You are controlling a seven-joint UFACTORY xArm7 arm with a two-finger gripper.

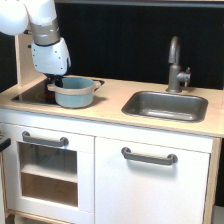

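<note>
A light blue-grey pot point(75, 97) is at the left of the toy kitchen's counter, over the front right part of the dark stove area. From above, the white and grey arm reaches down to the pot's left side. My dark gripper point(55, 79) is at the pot's back left rim, overlapping it in this view. The fingers are small and dark against the stove, so how they stand and whether they hold the rim cannot be made out.
The dark stove area point(36, 94) extends left of the pot. Over on the right are a grey sink point(165, 105) and a tall dark faucet point(176, 68). Bare wooden counter point(112, 97) separates pot and sink. Below are closed cabinet doors with grey handles.
</note>
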